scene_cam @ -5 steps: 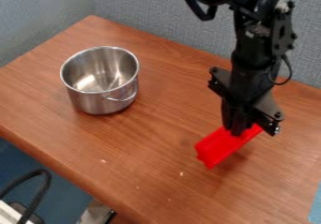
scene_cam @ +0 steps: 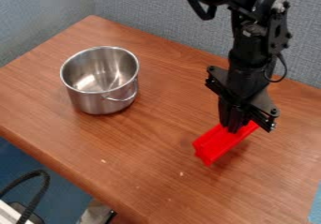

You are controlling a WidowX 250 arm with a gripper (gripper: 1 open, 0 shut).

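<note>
My black gripper (scene_cam: 236,115) reaches down from the top right to a long red block (scene_cam: 216,145), with its fingertips at the block's upper part. The block lies slanted toward the lower left on the wooden table. The fingertips are dark and overlap the block, so I cannot tell whether they are closed on it. A steel pot (scene_cam: 99,82) with a wire handle stands at the left of the table, well apart from the block.
The wooden table (scene_cam: 113,162) is clear at its middle and front. Grey padded walls stand behind it. A black cable and some hardware lie beyond the table's edge at the lower left.
My gripper has shifted very slightly upward. The red block and the pot look almost unchanged.
</note>
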